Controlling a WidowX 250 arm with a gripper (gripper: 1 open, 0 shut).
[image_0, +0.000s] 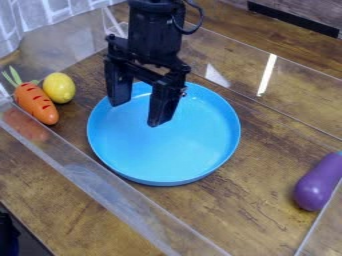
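My black gripper (140, 94) hangs from the top of the view over a blue round plate (163, 150), its two fingers spread open with nothing seen between them. An orange carrot toy (36, 103) and a yellow lemon toy (59, 87) lie left of the plate. A purple eggplant toy (317, 182) lies at the right.
Clear walls or edges run round the wooden surface (254, 215), along the left, the bottom and the right. Bare wood lies between the plate and the eggplant and behind the plate.
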